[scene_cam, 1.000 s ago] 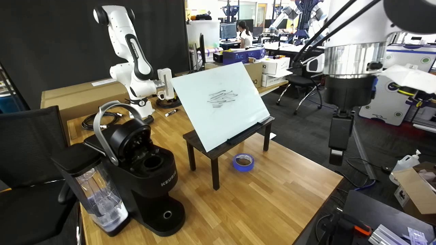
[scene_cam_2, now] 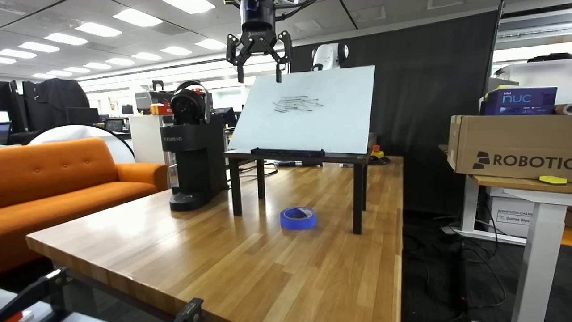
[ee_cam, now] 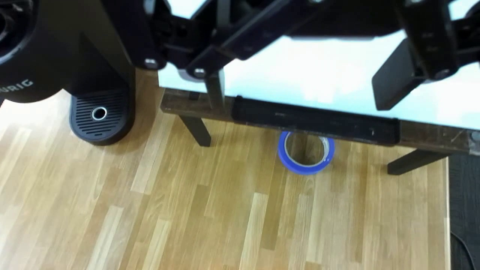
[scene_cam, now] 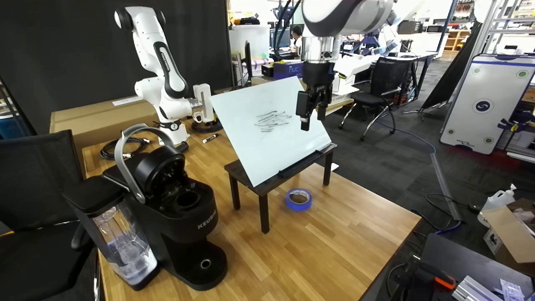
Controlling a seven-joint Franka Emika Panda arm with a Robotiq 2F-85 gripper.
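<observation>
My gripper (scene_cam_2: 260, 79) hangs open and empty, its fingers spread wide. Exterior view 1 puts the gripper (scene_cam: 312, 120) in front of the upper right part of a tilted whiteboard (scene_cam: 240, 145); whether it touches the board cannot be told there. Dark scribbled strokes (scene_cam_2: 298, 104) mark the whiteboard (scene_cam_2: 321, 134), which leans on a small dark stand (scene_cam: 264, 193). On the table below the stand's front edge lies a roll of blue tape (ee_cam: 330, 153). Between and below the fingers in the wrist view, the board's black ledge (ee_cam: 315, 119) shows.
A black Keurig coffee machine (scene_cam: 173, 220) with its lid raised stands left of the stand. A marker (scene_cam: 210, 138) lies behind the board, near a second white arm (scene_cam: 163, 70). The wooden table (ee_cam: 202, 225) is otherwise clear in front.
My arm has swung from the right, beyond the table's edge, leftward and away from exterior view 1's camera to the whiteboard. The gripper is also higher in view. Objects on the table have not moved.
</observation>
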